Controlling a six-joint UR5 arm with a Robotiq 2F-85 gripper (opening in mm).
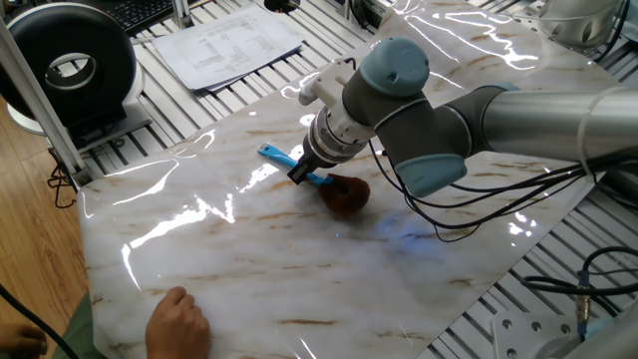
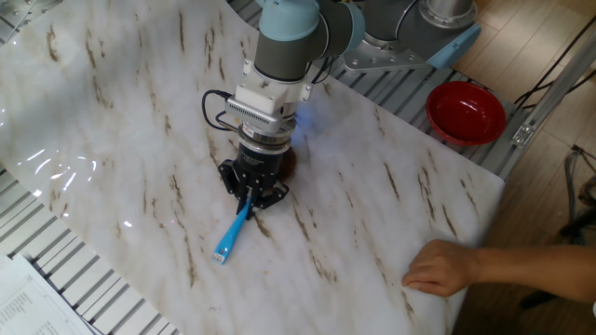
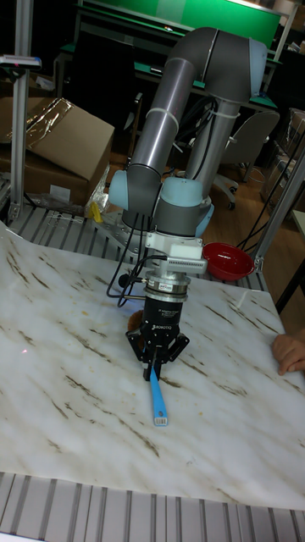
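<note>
A brush with a blue handle [image 1: 276, 156] and a bushy brown head [image 1: 347, 196] is at the middle of the marble-patterned table [image 1: 239, 269]. My gripper [image 1: 303, 177] points down over the handle near the head, its fingers drawn together on it. In the second exterior view, the free end of the handle [image 2: 229, 238] sticks out past the gripper [image 2: 249, 203], while most of the brown head [image 2: 288, 165] is hidden behind it. The third exterior view shows the handle [image 3: 158, 402] slanting out from between the fingertips. Whether the brush touches the table is hard to tell.
A red bowl [image 2: 465, 113] stands by the table's edge near the arm's base. Someone's hand [image 2: 441, 268] rests on the table's side. Papers [image 1: 227, 47] and a black round object [image 1: 70, 68] lie beyond the sheet. Much of the tabletop is bare.
</note>
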